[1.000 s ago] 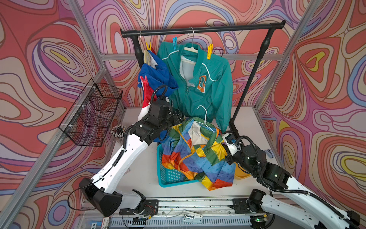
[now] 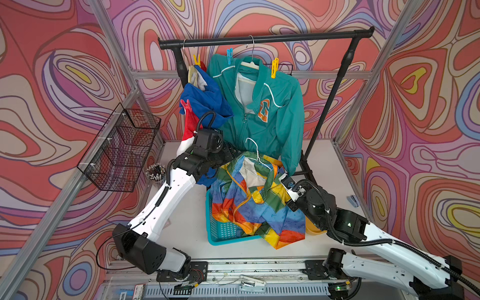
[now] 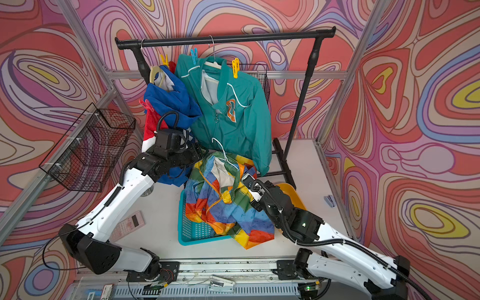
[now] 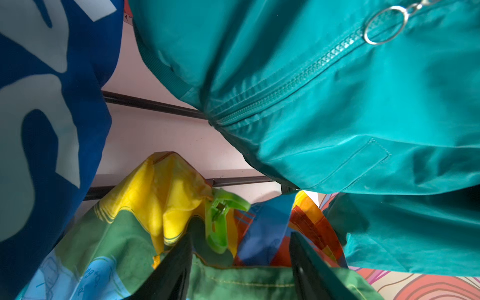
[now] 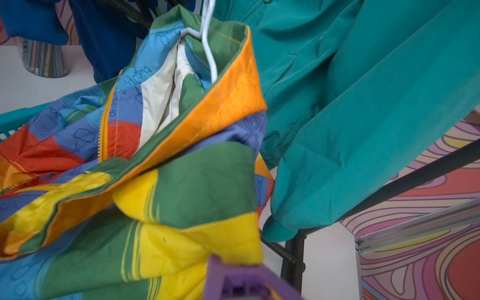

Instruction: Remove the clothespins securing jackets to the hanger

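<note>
A multicolour jacket [image 2: 250, 210] with a white hanger [image 2: 257, 152] lies in the teal basket [image 2: 215, 235]. A green clothespin [image 4: 217, 220] sits on it, just beyond my left gripper, which is part open with no object seen between its fingers. My right gripper [image 2: 290, 185] is at the jacket's right side; a purple clothespin [image 5: 235, 280] shows low in the right wrist view, and the fingers are hidden. A teal jacket [image 2: 280, 120] hangs with blue [image 2: 229, 56] and yellow [image 2: 274, 67] clothespins; a blue garment [image 2: 205, 100] carries a red one [image 2: 186, 105].
A black rack [image 2: 330, 90] spans the back. A wire basket [image 2: 120, 150] is on the left wall. An orange bin [image 2: 315, 230] stands partly hidden at right; a pink calculator lies on the table [image 2: 180, 220] at front left.
My right gripper has moved left and slightly up, with the rainbow jacket's hanger shifting left. My left arm has swung slightly, its gripper moving a little.
</note>
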